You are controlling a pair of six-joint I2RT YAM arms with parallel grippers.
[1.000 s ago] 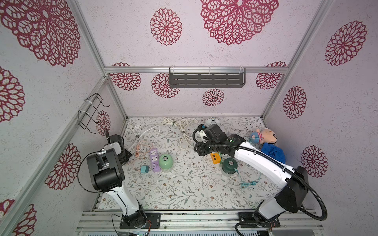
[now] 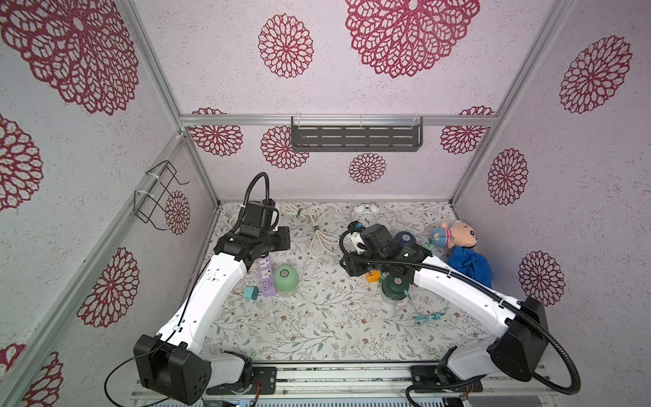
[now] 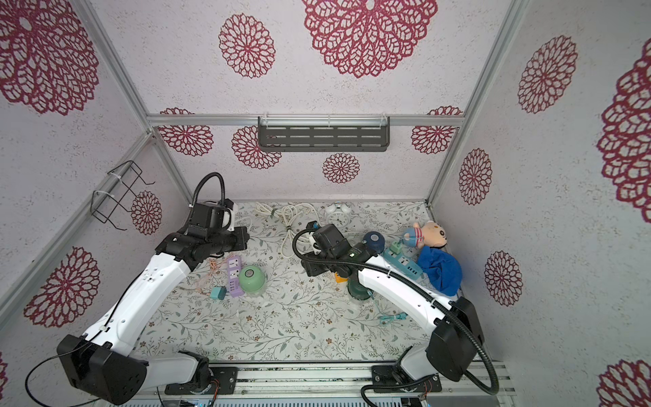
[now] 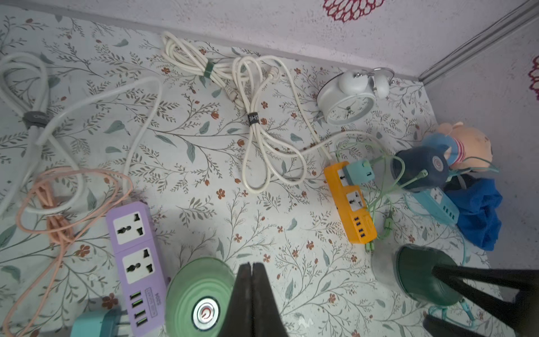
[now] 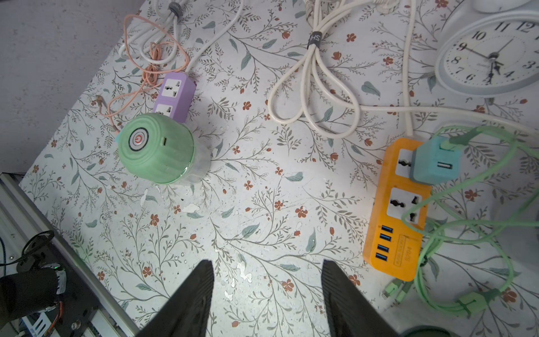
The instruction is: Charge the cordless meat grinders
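My left gripper hangs shut and empty over the left of the table, above a green grinder point(image 4: 199, 292) point(image 5: 157, 147) beside a purple power strip point(image 4: 136, 266) and a teal charger point(image 4: 95, 324). My right gripper stands part open, nothing between its fingers, over the middle. At the right are an orange power strip point(image 5: 395, 207) with a teal charger point(image 5: 435, 161) plugged in, green cables, a dark green grinder point(image 4: 426, 269) and a dark blue grinder point(image 4: 418, 165).
Coiled white cables point(image 4: 258, 151) and a white clock point(image 4: 345, 101) lie at the back. A doll point(image 3: 427, 234), blue cloth point(image 3: 439, 271) and teal strip point(image 3: 403, 264) crowd the right. The front middle is clear.
My left arm has risen and swung right, from the left edge to above the purple strip and green grinder. The right arm has shifted slightly toward the front.
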